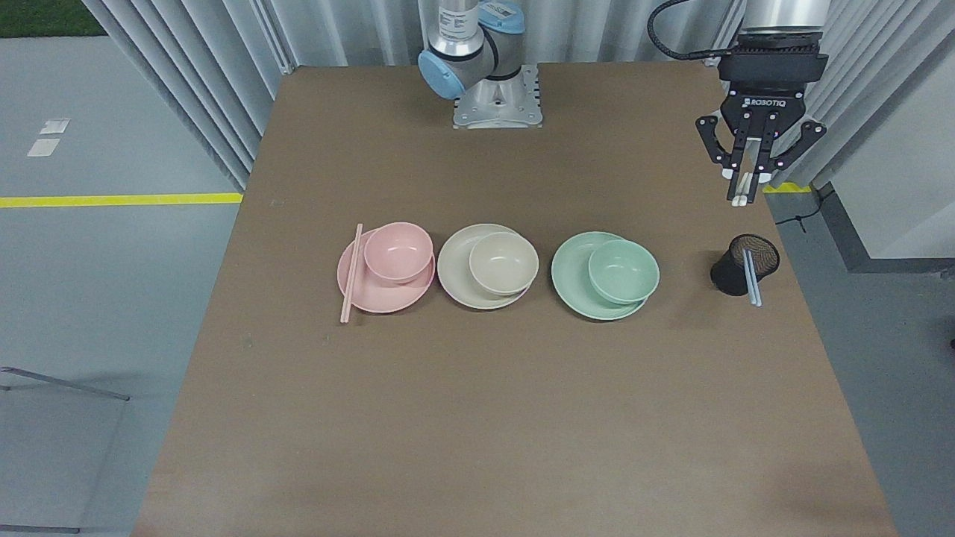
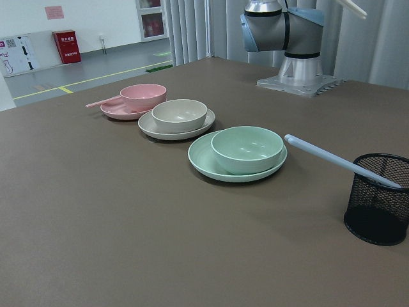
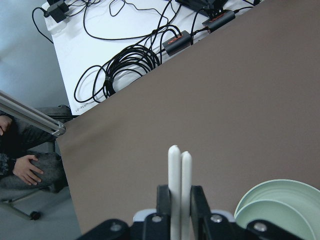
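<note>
Pink bowl [image 1: 398,250] sits on a pink plate [image 1: 380,300], with pink chopsticks [image 1: 351,277] across its left side. A cream bowl [image 1: 503,262] and plate [image 1: 461,246] sit centre; a mint bowl [image 1: 624,270] and plate [image 1: 573,277] sit right of them. A black mesh cup [image 1: 727,276] holds light blue chopsticks [image 1: 752,285]. My gripper [image 1: 744,192] is raised at the back right, above and behind the cup, shut on white chopsticks [image 3: 174,180], seen upright between the fingers in the wrist view.
The robot base [image 1: 498,115] stands at the back of the brown table [image 1: 501,403], whose front half is clear. The wrist view shows coiled cables [image 3: 132,62] on a white surface beside the table edge.
</note>
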